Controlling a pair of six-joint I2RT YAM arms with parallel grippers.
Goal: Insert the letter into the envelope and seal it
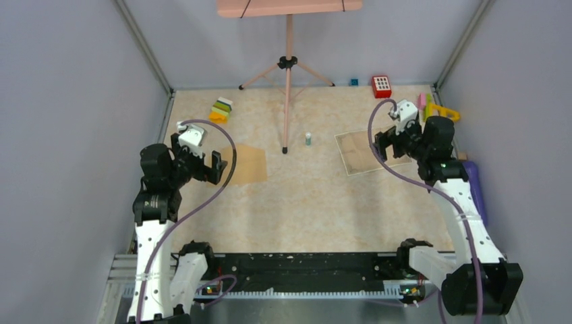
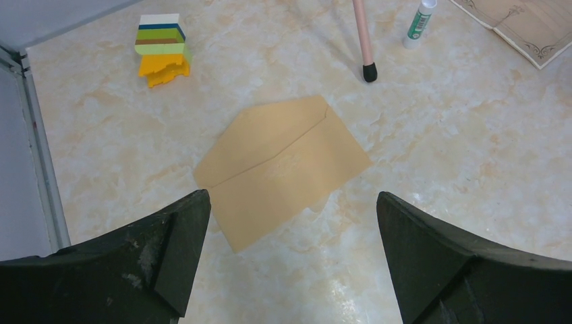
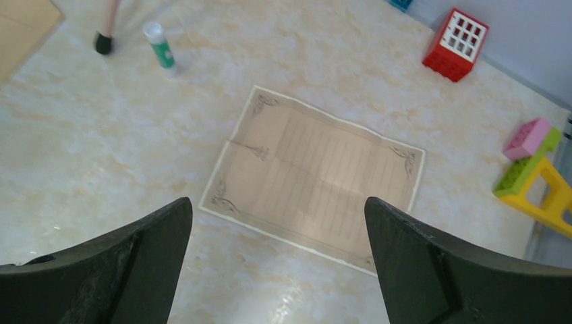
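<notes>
A tan envelope lies flat on the table with its pointed flap folded out. Above it my left gripper stands open, nothing between its fingers; the top view shows the envelope partly behind this arm. The letter is a brownish sheet with a pale border, corner ornaments and fold creases, flat on the right side of the table. Over that sheet hangs my right gripper, its fingers wide apart and empty. A small glue stick stands upright between the two papers.
A tripod rises at the back, one leg reaching forward near the glue stick. Coloured blocks sit back left. A red block and a yellow piece lie on the right. Mid-front table is clear.
</notes>
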